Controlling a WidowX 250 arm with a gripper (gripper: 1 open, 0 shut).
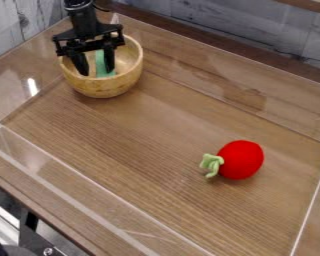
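Observation:
A yellowish wooden bowl [123,80] stands at the upper left, with a green object [104,63] inside it. My black gripper [91,52] reaches down from the top into the bowl, its fingers around or beside the green object; whether they grip it is hard to tell at this size.
A red round plush vegetable with a pale green top [240,160] lies at the lower right. The wooden table [149,190] is otherwise mostly clear, with a grey wall along the back and a dark cable at the bottom-left edge.

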